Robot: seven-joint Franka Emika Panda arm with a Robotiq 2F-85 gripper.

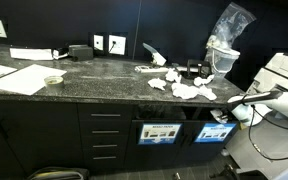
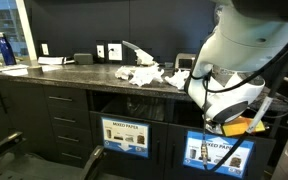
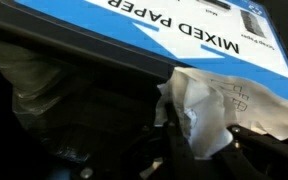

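Note:
A crumpled white paper with some writing is pinched in my gripper, which is shut on it. In the wrist view the paper partly covers the blue-and-white "MIXED PAPER" label on the bin front. Beside the gripper, the dark open bin shows clear plastic inside. In exterior view 1 the gripper is small, at the right-hand label below the counter. The arm hides most of the gripper in exterior view 2.
Several crumpled papers lie on the dark counter, near a black box and a clear bin. A second labelled bin front stands to the left. Flat sheets and a tape roll are at the far left.

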